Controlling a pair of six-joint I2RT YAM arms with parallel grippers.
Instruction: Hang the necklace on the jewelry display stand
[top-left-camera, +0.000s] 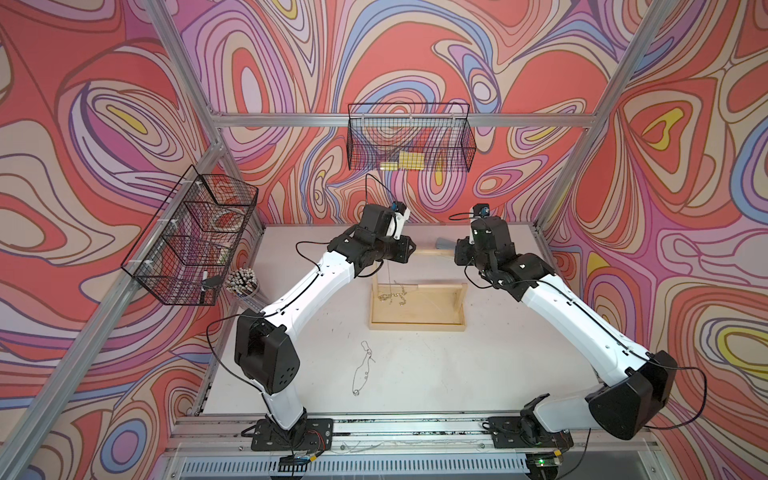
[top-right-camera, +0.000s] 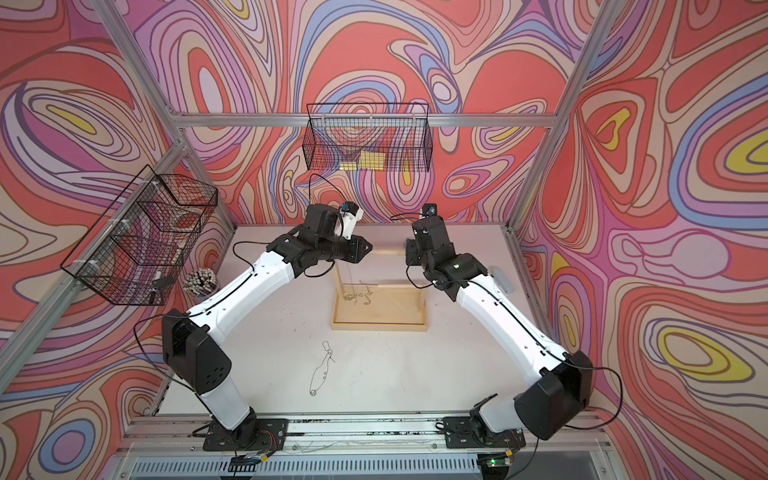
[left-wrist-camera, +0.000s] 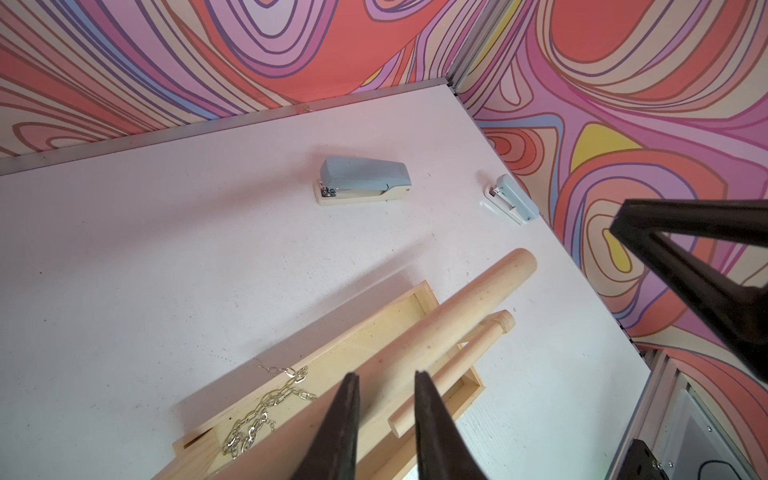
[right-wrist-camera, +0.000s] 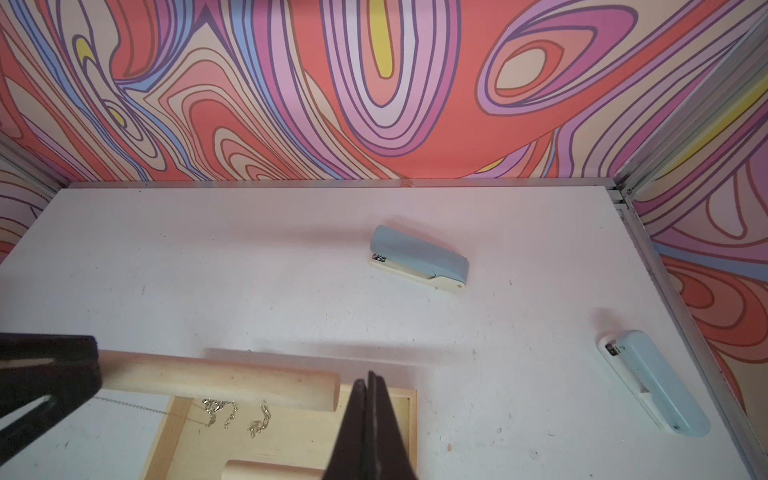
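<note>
The wooden display stand (left-wrist-camera: 447, 310) has two horizontal rods above a shallow tray (top-left-camera: 416, 324). A thin chain (right-wrist-camera: 132, 402) stretches beneath the upper rod at its left part; more chains (left-wrist-camera: 268, 404) lie in the tray. A loose necklace (top-left-camera: 356, 384) lies on the table in front. My left gripper is over the upper rod's left part, its fingertips apart in the left wrist view; whether the chain touches it I cannot tell. My right gripper is shut at the rod's right end, nothing visible between its fingers.
Two blue staplers (right-wrist-camera: 420, 260) lie behind and to the right of the stand. Wire baskets hang at the back (top-left-camera: 412, 144) and left (top-left-camera: 188, 240). The front of the table is mostly clear.
</note>
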